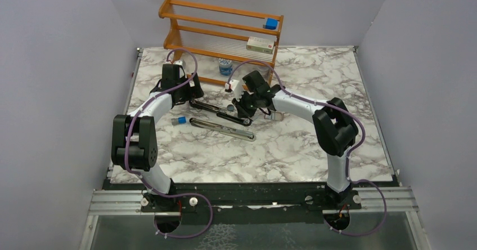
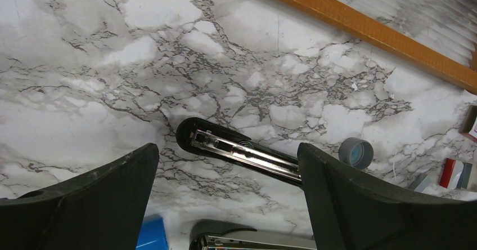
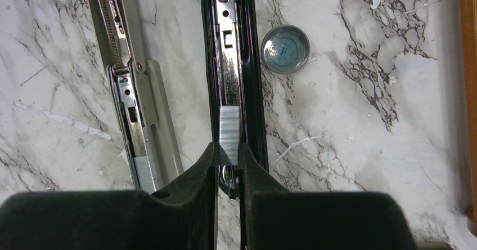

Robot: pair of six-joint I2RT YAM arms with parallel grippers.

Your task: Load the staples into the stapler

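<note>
An opened black stapler (image 1: 214, 108) lies flat in the middle of the table, its metal channel facing up. Between the fingertips of my right gripper is a silver strip of staples (image 3: 229, 129), lined up lengthwise over the stapler's channel (image 3: 229, 75). Whether the strip rests in the channel or hovers just above it, I cannot tell. My left gripper stands wide open near the stapler's other end (image 2: 194, 134), its fingers holding nothing. Alongside, nearer the front, lies a second opened stapler, beige-grey (image 1: 224, 129), with staples (image 3: 144, 171) in its channel.
A small round grey container (image 3: 285, 49) stands close beside the black stapler. A blue-capped bottle (image 1: 179, 120) lies at left. Small boxes (image 1: 274, 116) sit beyond the right gripper. Behind rises a wooden rack (image 1: 222, 33). The table's front is clear.
</note>
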